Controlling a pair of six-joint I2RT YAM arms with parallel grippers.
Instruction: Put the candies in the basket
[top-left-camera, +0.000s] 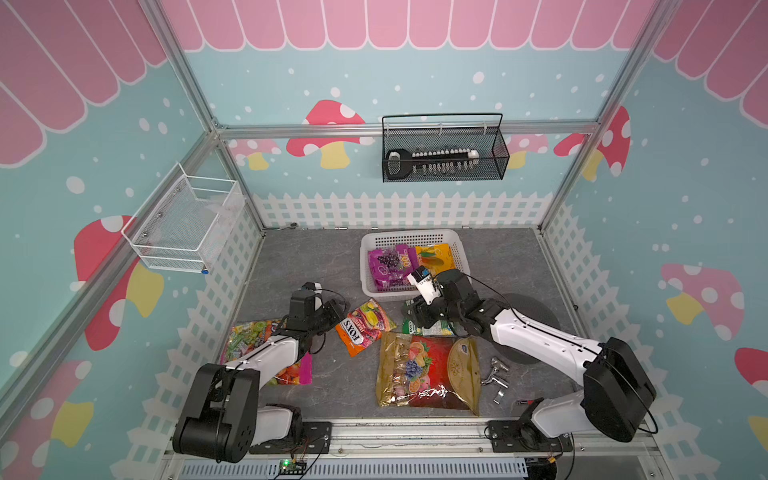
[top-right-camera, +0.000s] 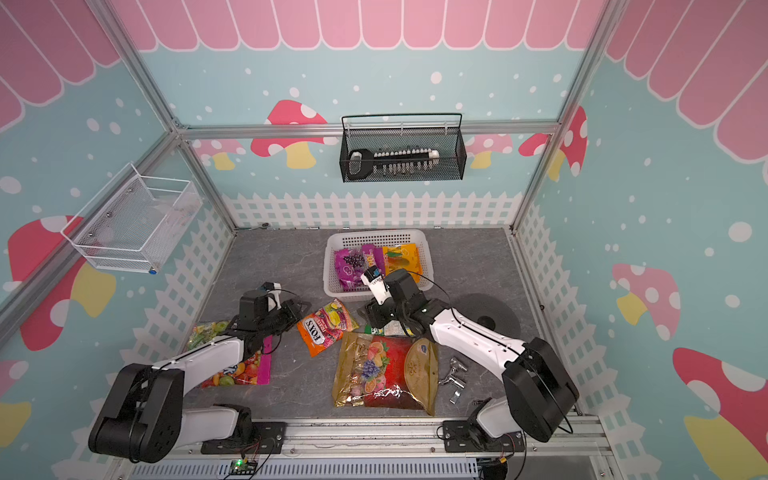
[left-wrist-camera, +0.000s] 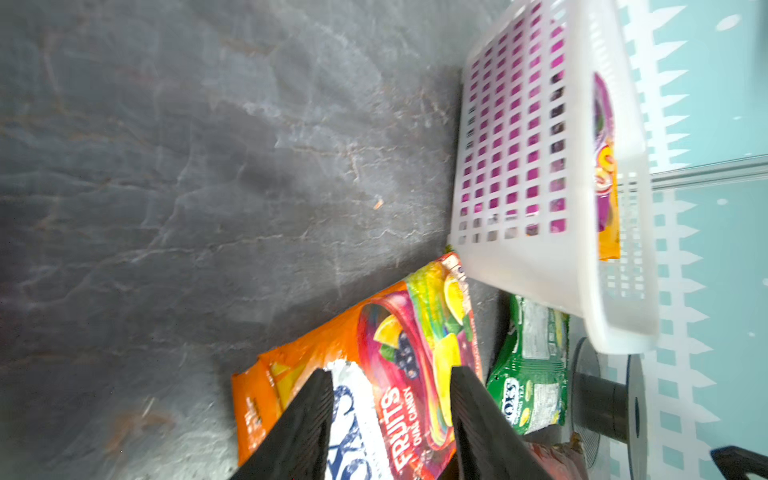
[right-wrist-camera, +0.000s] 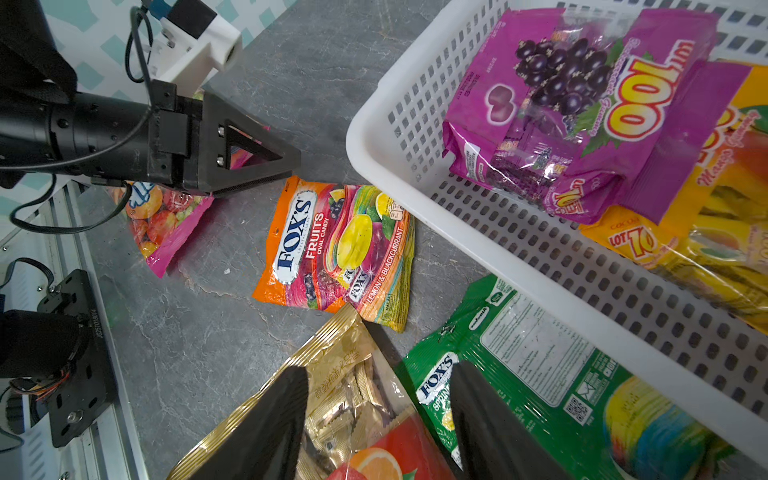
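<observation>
The white basket holds purple and yellow candy bags. An orange Fox's bag lies left of it, with my left gripper open above the bag's near left side, nothing between the fingers. A green Fox's bag lies along the basket's near side, under my right gripper, which is open and empty. A large gold-and-red bag lies in front, and a pink colourful bag lies at the left under the left arm.
A dark round disc and metal fittings sit at the right. Wire baskets hang on the back and left walls. The table's back left is bare.
</observation>
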